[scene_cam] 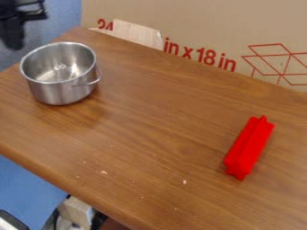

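Observation:
A steel pot (60,76) with wire handles sits on the wooden table (156,135) at the left. A long red object (249,146) lies on the right part of the table. My gripper (14,27) is a dark, blurred shape at the top-left edge, partly out of frame, above and beyond the pot. Its fingers are too blurred to tell whether they are open or shut.
A cardboard surface with printed red lettering stands behind the table. A small pale piece lies at its foot near the top middle. Blue shows beyond the table's left edge. The middle of the table is clear.

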